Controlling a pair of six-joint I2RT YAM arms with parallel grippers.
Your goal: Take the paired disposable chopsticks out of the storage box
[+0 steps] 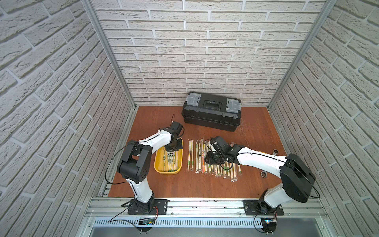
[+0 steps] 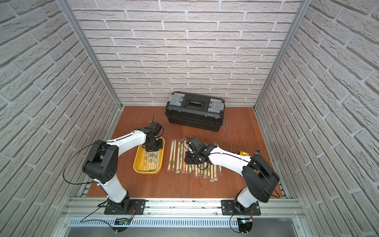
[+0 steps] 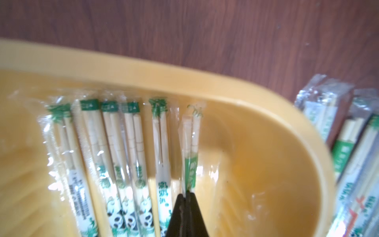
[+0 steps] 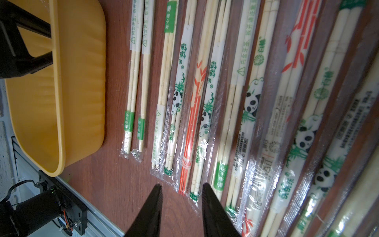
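Note:
Several wrapped chopstick pairs (image 3: 138, 150) lie side by side in the yellow storage box (image 3: 276, 130). My left gripper is down in the box, shut at the rightmost pair, a green-banded one (image 3: 191, 158); whether that pair is between the fingers is unclear. My right gripper stands part open above a row of wrapped pairs (image 4: 252, 106) laid out on the table right of the box, with nothing seen between its fingers.
A large black toolbox (image 1: 211, 112) stands at the back. Rolls of tape lie at the right edge. The wooden table (image 1: 154, 118) is clear at the front centre and back left.

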